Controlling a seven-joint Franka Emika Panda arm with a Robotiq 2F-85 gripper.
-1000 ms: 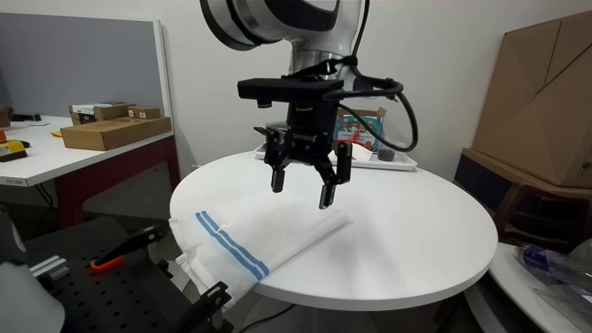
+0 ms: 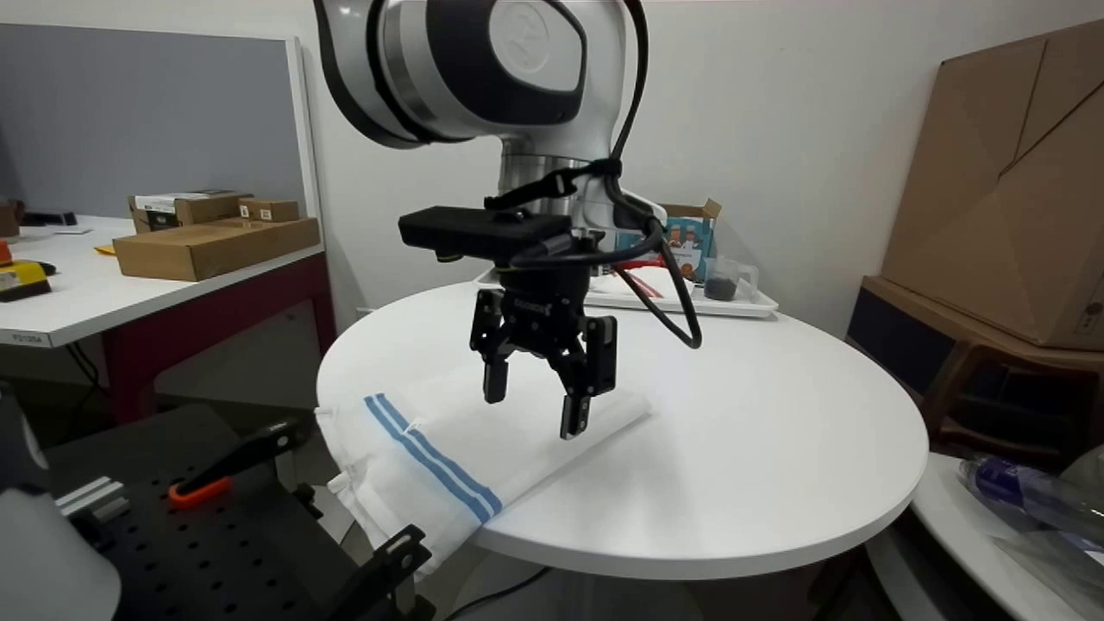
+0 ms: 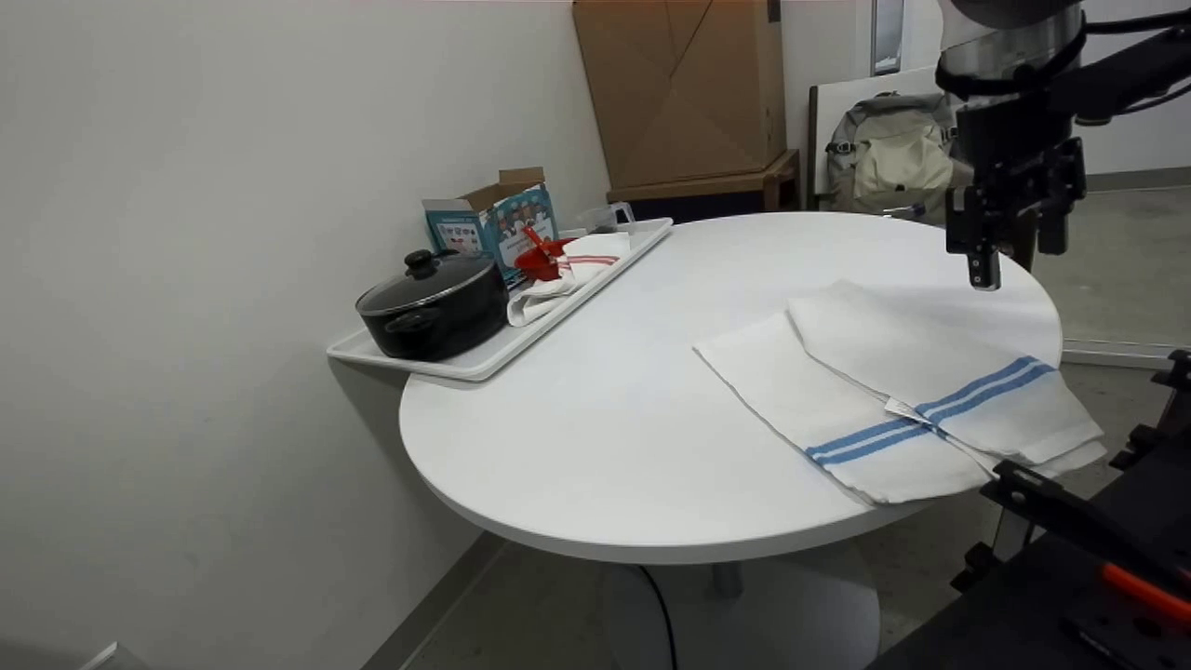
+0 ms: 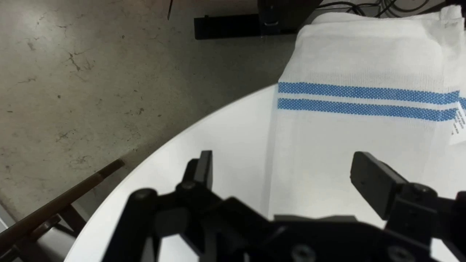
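Note:
A white towel with paired blue stripes (image 2: 466,435) lies folded on the round white table (image 2: 745,445), its striped end reaching over the table's edge. In the second exterior view the towel (image 3: 849,380) shows two overlapping layers and a small white tag. My gripper (image 2: 535,404) hangs open above the towel's plain end, apart from the cloth, with nothing between its fingers. Looking down in the wrist view, the gripper's left finger (image 4: 203,170) is over bare table beside the towel's side edge, and the right finger (image 4: 375,183) is over the towel (image 4: 323,153).
At the table's back, a white tray (image 3: 491,363) carries a black lidded pot (image 3: 435,307), an open blue box (image 3: 519,223), a red item and a red-striped cloth. The table's middle is bare. A dark perforated platform (image 2: 207,538) with black clamps adjoins the striped end.
The open gripper has come down and moved left in the first exterior view, closer to the towel. The towel looks unmoved.

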